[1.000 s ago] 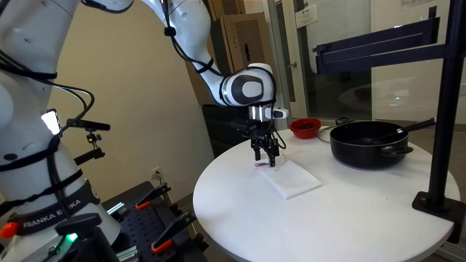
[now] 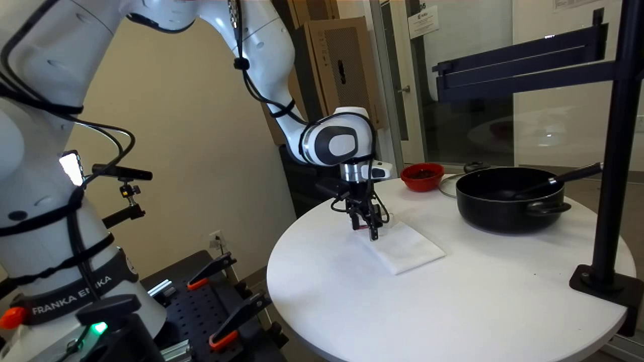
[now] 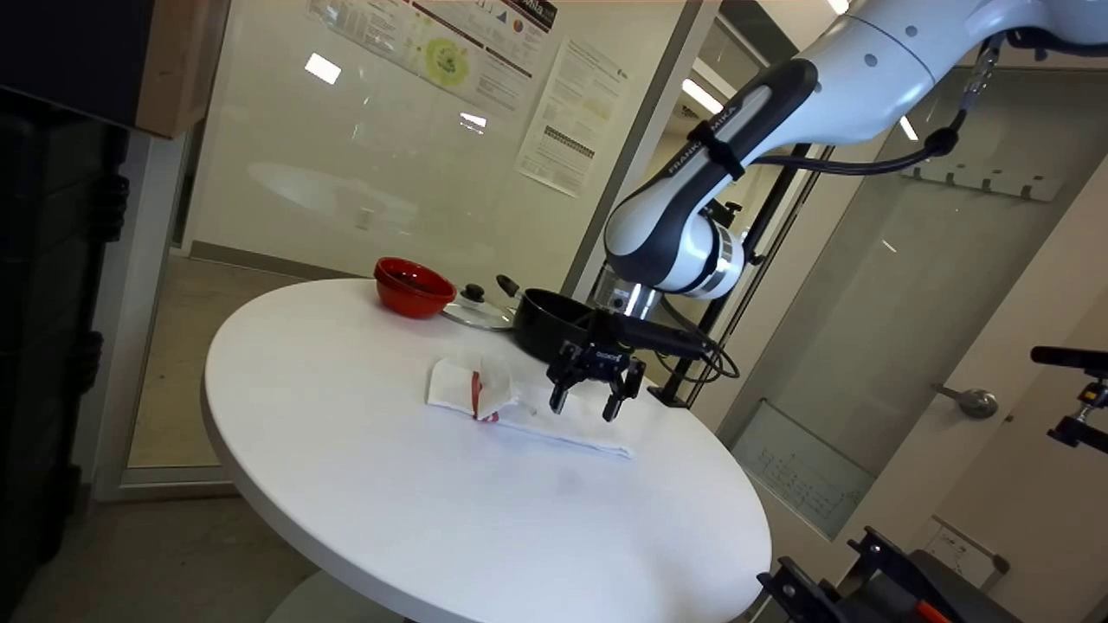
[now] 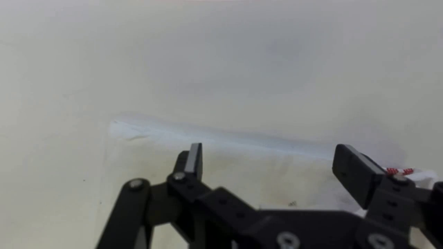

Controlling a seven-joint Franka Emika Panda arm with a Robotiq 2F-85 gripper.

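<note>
A folded white cloth (image 2: 407,248) lies on the round table. In exterior view 2 one end of the cloth (image 3: 449,382) is raised or bunched, with a red stripe (image 3: 477,394) showing. My gripper (image 2: 365,233) points down over the cloth's far end in exterior view 1. In exterior view 2 the gripper (image 3: 584,410) has its fingers spread, nothing between them. The wrist view has the cloth (image 4: 253,176) beneath the open gripper, its long edge running across just beyond the fingertips. Whether the fingertips touch it, I cannot tell.
A black pot (image 2: 507,208) with a utensil inside stands at the right of the table. Behind are a glass lid (image 3: 479,311) and a red bowl (image 2: 422,177). A black post (image 2: 610,151) is clamped at the right edge. The table's near side (image 2: 422,313) is clear.
My gripper has come down closer to the cloth, shifting slightly left in exterior view 1. The cloth's flat part has not visibly moved.
</note>
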